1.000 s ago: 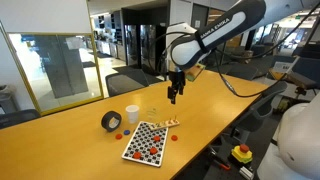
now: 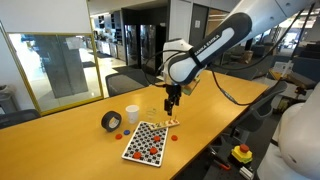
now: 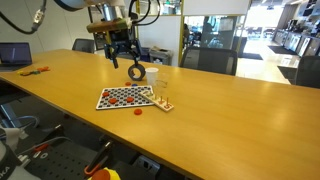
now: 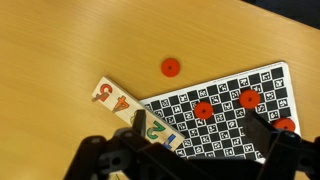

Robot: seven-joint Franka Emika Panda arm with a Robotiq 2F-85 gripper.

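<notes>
My gripper (image 2: 171,105) hangs above the table, its fingers spread apart with nothing between them in the wrist view. A black-and-white checkered board (image 4: 178,100) lies below, with several red discs on it, one of them a red disc (image 4: 203,110) near its middle. A lone red disc (image 4: 170,67) rests on the bare table beyond the board's edge. Alongside the board is a pale wooden strip (image 4: 115,98) with coloured numerals, partly hidden by a finger. Exterior view 2 also shows the board (image 3: 104,103) and the wooden strip (image 3: 158,102).
Behind the board stand a white cup (image 2: 132,113) and a black ring-shaped roll (image 2: 106,120). Small red discs (image 2: 118,136) lie on the table near the roll. Much of the wooden table (image 3: 240,110) is bare.
The arm and gripper have come down somewhat and shifted slightly left in exterior view 1. The board, discs, strip, cup and roll look unmoved.
</notes>
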